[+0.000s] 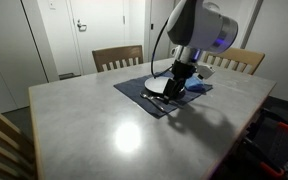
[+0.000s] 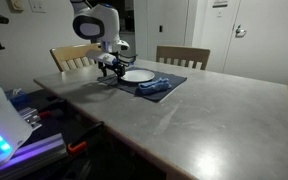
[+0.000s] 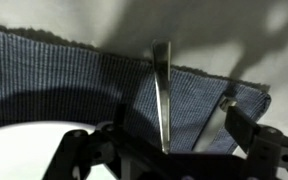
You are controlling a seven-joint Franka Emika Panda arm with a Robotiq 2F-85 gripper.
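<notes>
My gripper stands open above the dark blue placemat (image 3: 44, 85), with nothing held. Between its spread fingers, in the wrist view, a slim silver utensil handle (image 3: 162, 85) lies across the mat's edge. A second metal utensil (image 3: 216, 125) lies beside the right finger, partly covered by it. A white plate (image 3: 24, 150) fills the lower left corner. In exterior view 1 the gripper (image 1: 172, 92) is low over the mat, at the near right side of the plate (image 1: 156, 85).
A folded blue cloth (image 2: 154, 84) lies on the mat beside the plate. Wooden chairs (image 2: 184, 58) stand around the white table (image 2: 209, 110). Much of the tabletop away from the mat is bare.
</notes>
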